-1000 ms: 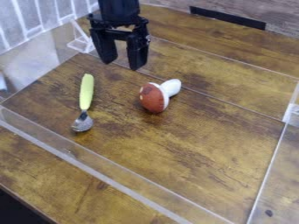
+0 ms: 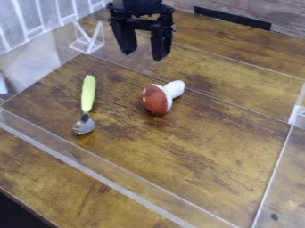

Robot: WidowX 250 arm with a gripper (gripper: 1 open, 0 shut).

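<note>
My black gripper (image 2: pixel 142 43) hangs over the back of the wooden table, its fingers pointing down; whether it is open or shut is hard to make out. Below and to its right lies a toy mushroom (image 2: pixel 158 100) with a red-brown cap and white stem. At the left, a spoon (image 2: pixel 87 93) with a pale yellow-green handle and metal bowl lies lengthwise.
A white wire-like stand (image 2: pixel 87 40) is at the back left. Clear plastic walls border the left and right sides. The front and right of the wooden tabletop (image 2: pixel 209 160) are bare.
The gripper has moved back and a little to the right, away from the spoon and mushroom, which lie where they were.
</note>
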